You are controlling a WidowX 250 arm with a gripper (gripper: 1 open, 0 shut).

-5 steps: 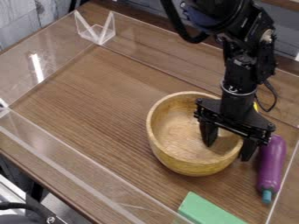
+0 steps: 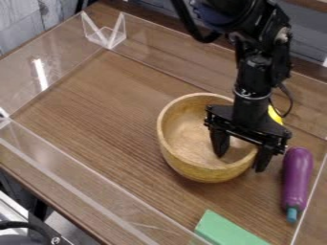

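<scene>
My black gripper (image 2: 240, 145) reaches down into the light wooden bowl (image 2: 182, 144), its fingers at the bowl's right side, one inside and one at or near the right rim. Whether it grips the rim is hard to tell. A yellow object (image 2: 274, 115) lies partly hidden behind the gripper, right of the bowl.
A purple eggplant-like object (image 2: 294, 187) lies at the right. A green block (image 2: 230, 232) is at the front. A clear plastic holder (image 2: 105, 29) stands at the back left. The left of the wooden table (image 2: 90, 115) is otherwise clear.
My gripper and the bowl have shifted slightly to the left, leaving more space beside the purple object.
</scene>
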